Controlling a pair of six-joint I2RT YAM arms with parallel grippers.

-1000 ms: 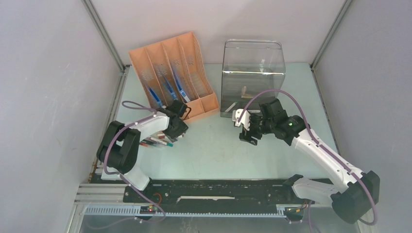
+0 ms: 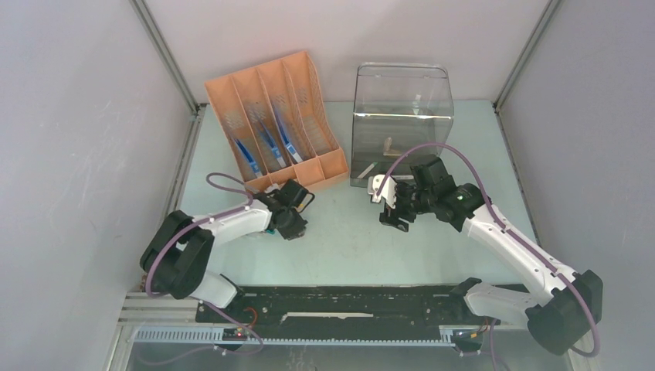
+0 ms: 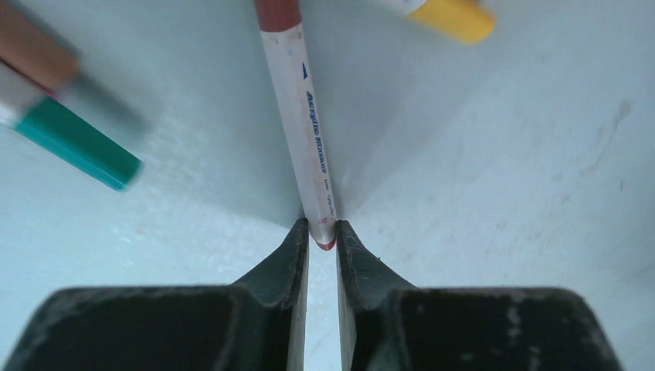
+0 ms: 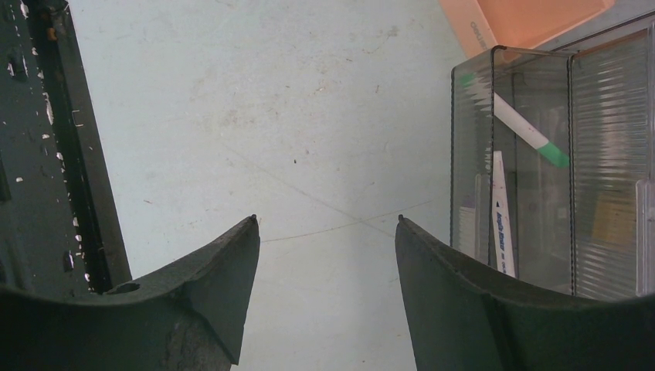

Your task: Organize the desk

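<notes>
In the left wrist view a white marker [image 3: 297, 116] with a dark red cap lies between the fingertips of my left gripper, which is shut on its tail end. A teal-capped marker [image 3: 77, 143] and a brown-capped one [image 3: 31, 46] rest to the left, and a yellow-capped marker [image 3: 456, 19] at the top right. From above, the left gripper [image 2: 292, 232] hangs low in front of the orange organizer [image 2: 332, 165], hiding most of the loose markers. My right gripper stands open and empty above bare desk, in front of the clear drawer box [image 4: 473, 93].
Blue-and-white packets [image 2: 286, 139] stand in the organizer's tall slots. Inside the clear box lie a green-capped marker [image 4: 525, 127] and another white one [image 4: 503, 212]. The desk's middle [image 2: 347, 239] is free; a dark strip [image 2: 402, 297] runs along its front edge.
The left gripper moved right and toward the desk's front edge, now covering more of the loose markers. My right arm has stayed practically still.
</notes>
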